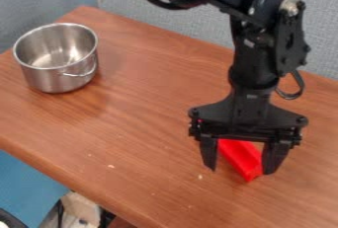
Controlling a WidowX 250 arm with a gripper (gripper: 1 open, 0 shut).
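Observation:
A long red block (240, 161) lies flat on the wooden table in the right part of the view, mostly hidden under my black gripper. My gripper (242, 161) is low over it, fingers open, one on either side of the block. Whether the fingers touch the block cannot be told.
A steel pot (55, 59) with side handles stands at the upper left of the table (132, 133). The middle and lower left of the tabletop are clear. A grey wall runs behind, and the table's edge is at lower left.

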